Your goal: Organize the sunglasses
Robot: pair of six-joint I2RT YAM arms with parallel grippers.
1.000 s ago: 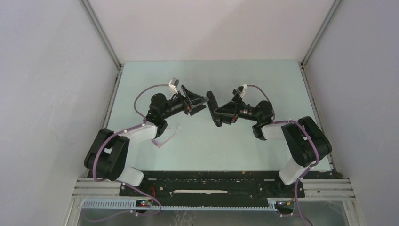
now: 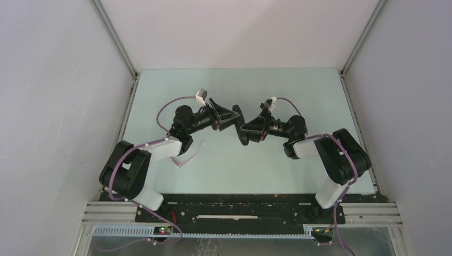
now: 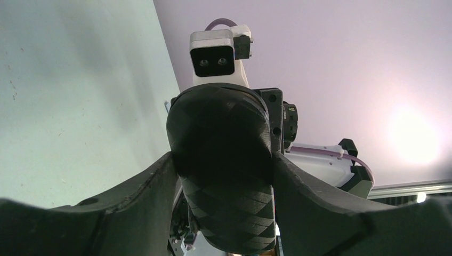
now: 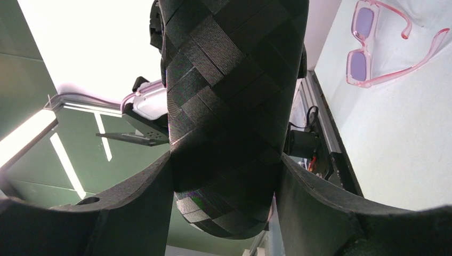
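A black woven glasses case (image 2: 240,124) is held upright above the middle of the table, between the two grippers, and fills much of both wrist views (image 3: 220,165) (image 4: 229,96). My right gripper is shut on it. My left gripper is at the case's other end, fingertips at its two sides, part open around it; whether it grips cannot be told. Pink sunglasses with lilac lenses (image 4: 360,65) lie on the table with temples unfolded, mostly hidden by the left arm in the top view.
The pale table (image 2: 240,170) is clear apart from the sunglasses, with free room at the back and front. Walls close it in at left, right and back; both arm bases stand at the front edge.
Over the last second both grippers and the case shifted slightly left or right, the left gripper moving right onto the case. My left gripper, wide open a second ago, has now closed in around the case.
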